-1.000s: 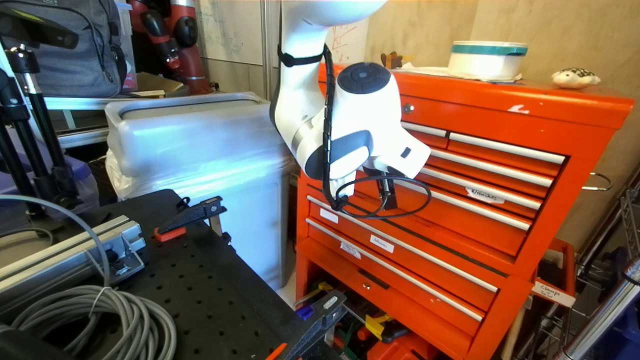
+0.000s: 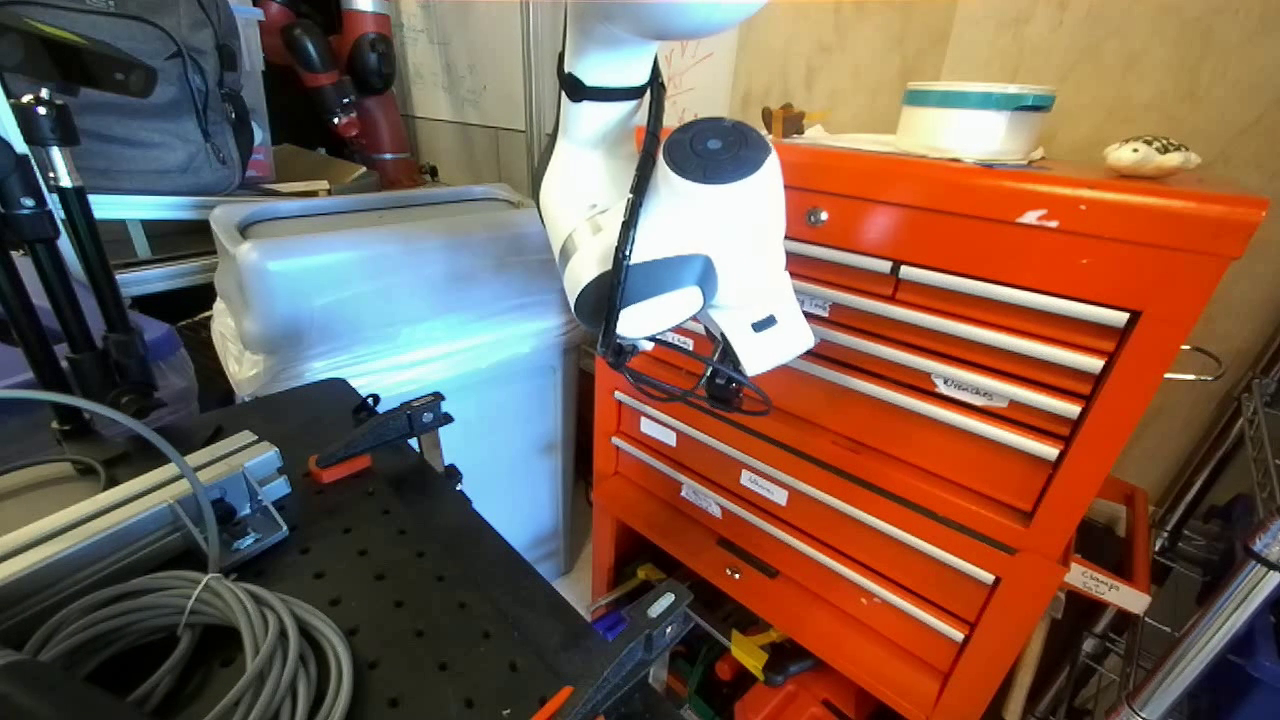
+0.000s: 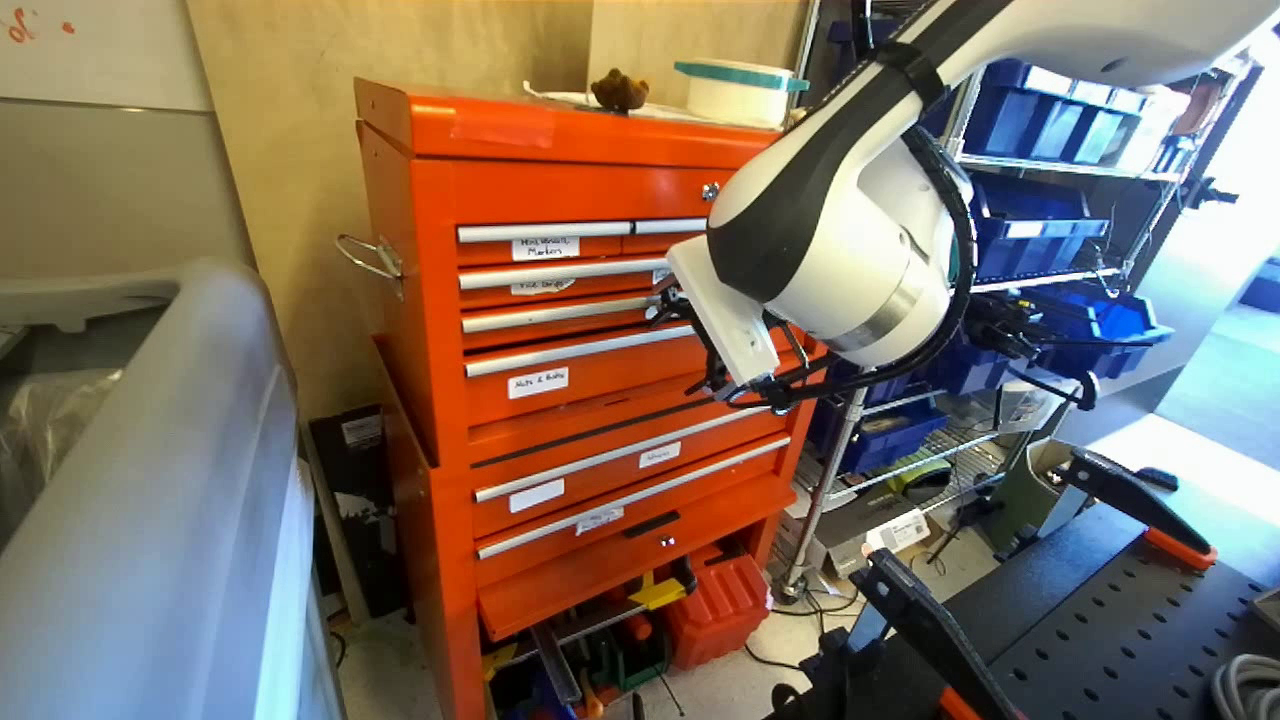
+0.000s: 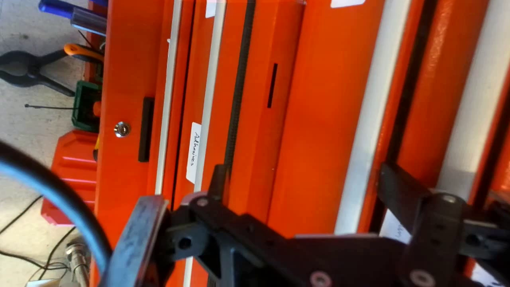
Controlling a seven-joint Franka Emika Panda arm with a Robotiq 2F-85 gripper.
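Observation:
The red tool chest (image 2: 840, 420) has drawers with long silver handles, all looking closed. My gripper is open in front of it, with nothing held. In the wrist view, one silver handle (image 4: 375, 114) runs between the spread fingers, nearer the right one. The left finger (image 4: 218, 181) lies over the dark seam beside the Adhesives label (image 4: 193, 152). The right finger (image 4: 399, 184) overlaps the gap beyond that handle; contact cannot be told. From the side, the gripper (image 3: 684, 348) points at the middle drawers. In exterior view 1 the white hand hides most of the fingers.
A black perforated table (image 2: 408, 576) with clamps stands in front. Left of the chest is a large grey bin (image 2: 396, 300). A white tub (image 2: 974, 120) rests on top of the chest. Shelves with blue bins (image 3: 1032, 228) stand beside it. A cable loops around the hand.
In exterior view 1 the hand has shifted left and turned, its white end now tilting more downward. The cable loop moved with it. The drawers look the same.

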